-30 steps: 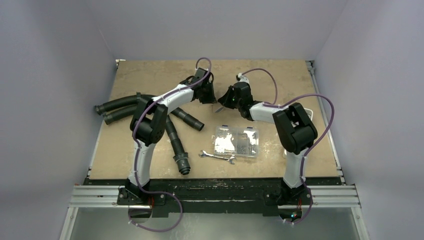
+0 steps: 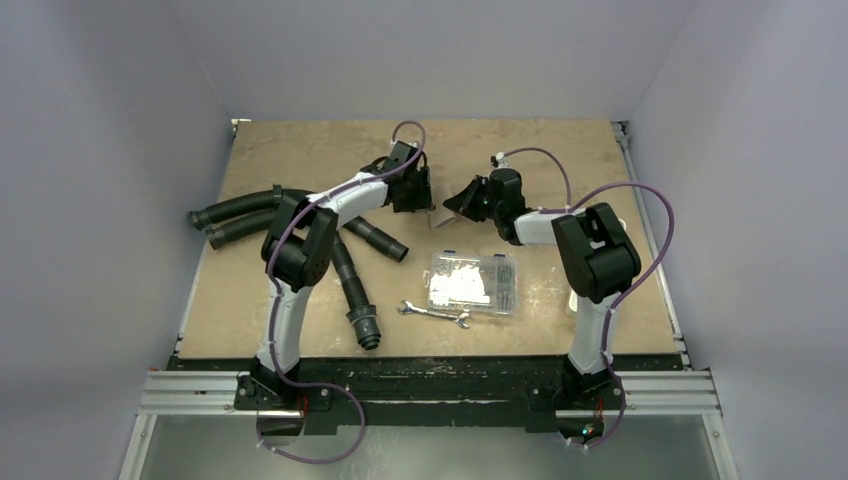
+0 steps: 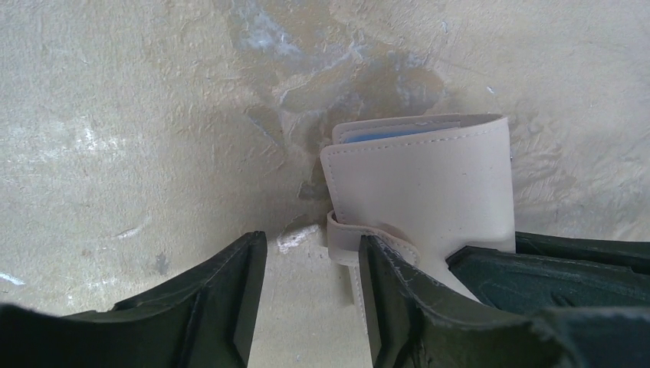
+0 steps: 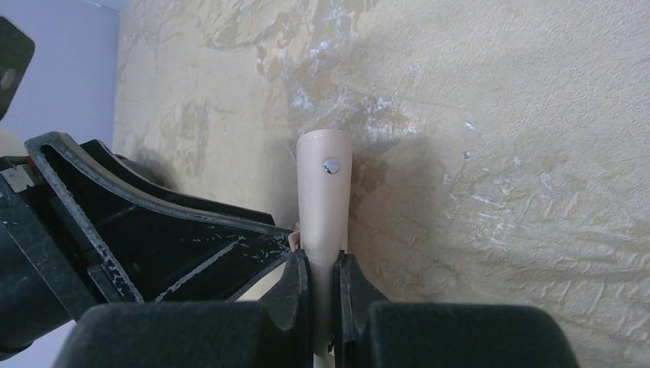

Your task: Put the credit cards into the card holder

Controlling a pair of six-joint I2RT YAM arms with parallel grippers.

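A beige card holder [image 3: 429, 176] is held up above the table, a little blue showing inside its top opening in the left wrist view. My right gripper is shut on it, near the edge with a metal snap. The holder's strap [image 3: 368, 238] loops around its side, close to one finger of my left gripper. That gripper stands open, one of its fingertips [image 3: 257, 245] over bare table and the other overlapping the strap in view. Whether it touches the strap, I cannot tell. No separate credit card shows clearly.
A clear plastic box [image 2: 472, 283] lies in front of the arms, with a wrench [image 2: 434, 314] nearer the edge. Black hoses [image 2: 350, 285] cover the left side around the left arm. A white object [image 2: 572, 304] is partly hidden at the right. The back of the table is clear.
The right arm has shifted right with the holder over the last second. Box, wrench and hoses have stayed put.
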